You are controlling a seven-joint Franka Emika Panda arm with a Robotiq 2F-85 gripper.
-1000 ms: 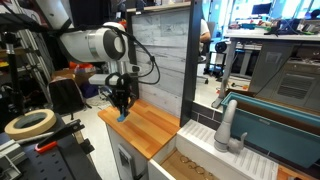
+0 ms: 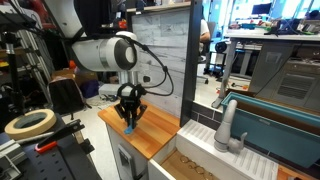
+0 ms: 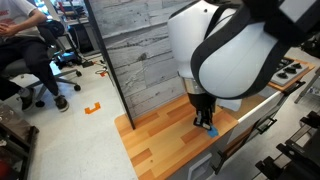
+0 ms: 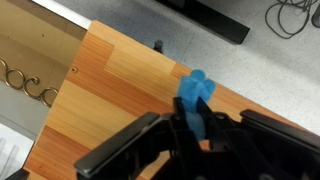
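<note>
A small blue object (image 4: 195, 95) is pinched in my gripper, which is shut on it; its exact shape is hard to make out. Below lies a wooden board top (image 2: 152, 137), with a pale drawer front (image 2: 133, 160) under its front edge. In the second exterior view the blue object (image 3: 212, 131) shows at the fingertips, close to the board's front edge. From above, the wrist view has it over the wooden surface (image 4: 130, 85) near the edge where the grey floor begins. Whether it touches the wood, I cannot tell.
To the right is an open drawer (image 2: 200, 165) with a white sink faucet (image 2: 227, 128) standing beside it. A blue-green bin (image 2: 265, 135) sits further right. Grey plank wall (image 2: 165, 75) closes off the back of the board.
My gripper and the blue object have shifted to the right along the board and a little lower. The grip stays shut throughout.
</note>
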